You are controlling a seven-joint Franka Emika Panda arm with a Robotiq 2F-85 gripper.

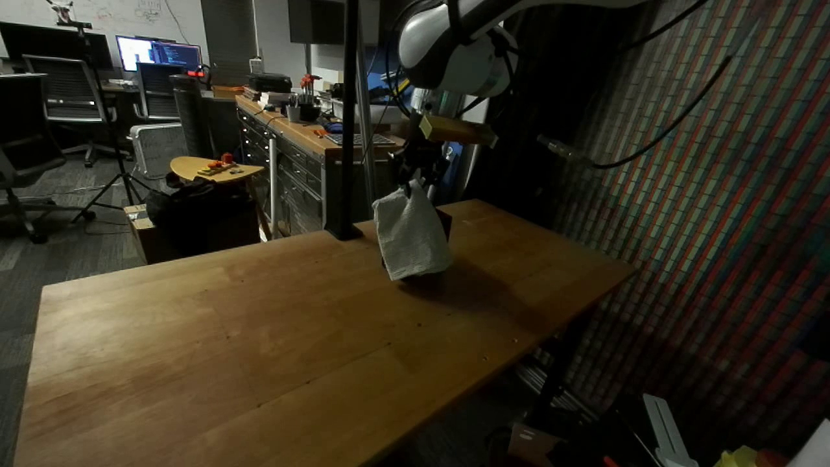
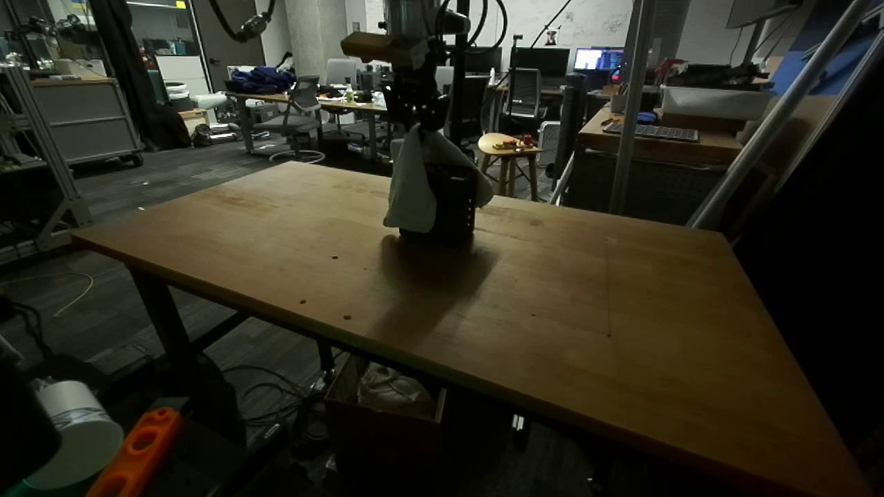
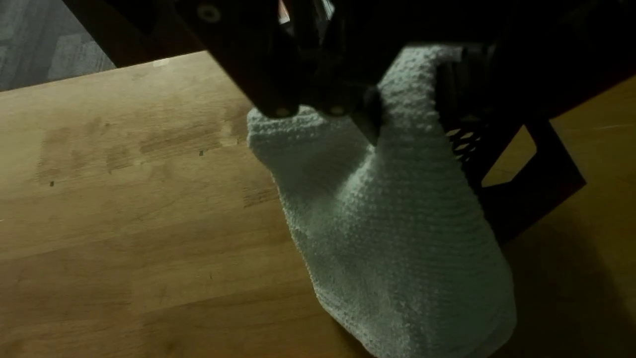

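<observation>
A white cloth (image 1: 410,233) hangs from my gripper (image 1: 412,185), pinched near its upper part. Seen in the wrist view, the fingers (image 3: 369,116) press a crease into the knitted cloth (image 3: 405,238), and its lower end droops free. A black box with holes in its side (image 2: 452,203) stands upright on the wooden table (image 2: 563,273). Cloth hangs on both sides of this box in exterior view 2, with my gripper (image 2: 424,128) above it. The box's inside is hidden, and whether the cloth touches the box I cannot tell.
A dark upright post (image 1: 350,117) rises at the table's far edge, close to the box. The rest of the tabletop (image 1: 218,335) is bare. Beyond it stands a workbench (image 1: 311,140) with tools and a keyboard.
</observation>
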